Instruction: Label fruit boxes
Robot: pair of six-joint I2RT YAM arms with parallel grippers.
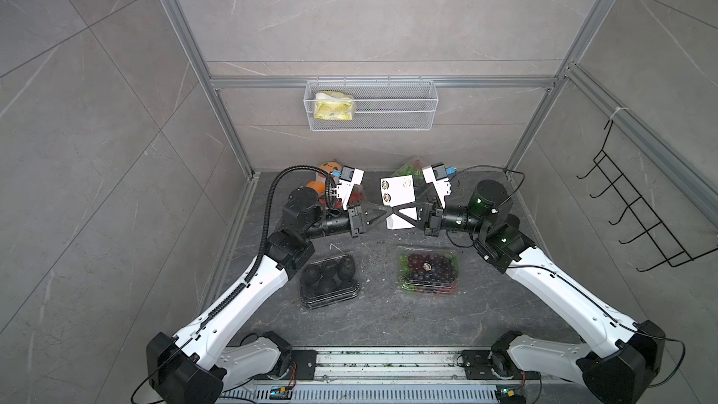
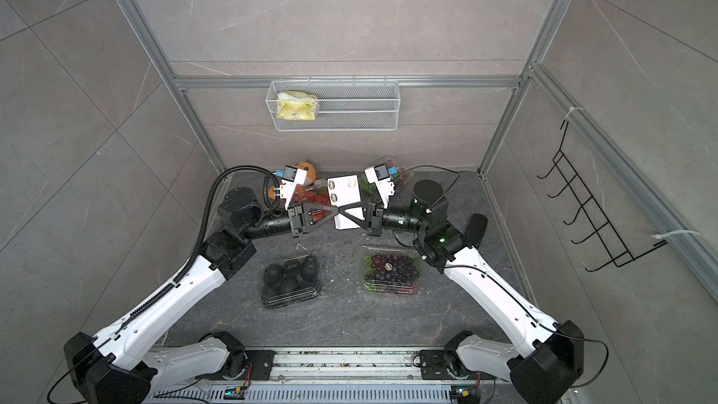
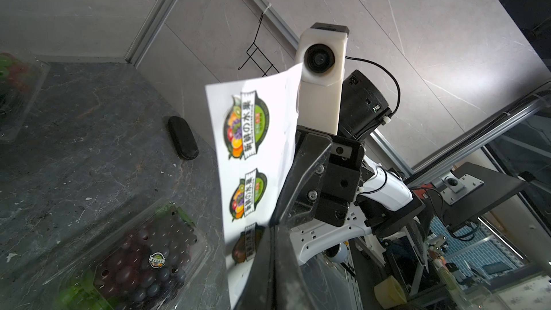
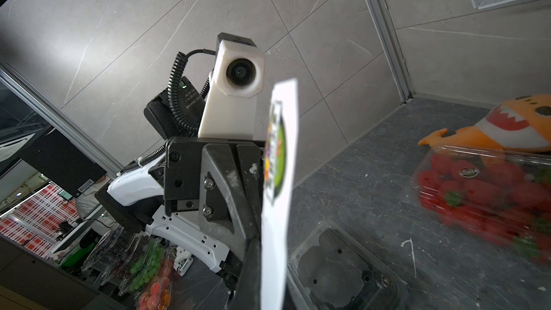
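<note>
The white label sheet [image 3: 261, 97], printed with fruit logos, stands upright, held by my right gripper [image 1: 394, 211], which is shut on it. My left gripper [image 1: 389, 210] is shut, its fingertips right by the sheet's edge; no label shows between them. On the table below, the grape box [image 1: 428, 269] carries a round sticker [image 3: 156, 260] on its lid. A clear box of dark round fruit [image 1: 329, 280] lies left of it; no sticker shows on that one. Behind my left arm, the strawberry box [image 4: 488, 195] bears a sticker [image 4: 469, 172].
An orange plush toy [image 4: 510, 123] rests behind the strawberries. Another clear box of green fruit [image 1: 409, 168] stands at the back, partly hidden. A wire basket [image 1: 396, 108] hangs on the back wall, and a black hook rack [image 1: 643, 209] on the right. The front table holds the grape box and the box of dark fruit.
</note>
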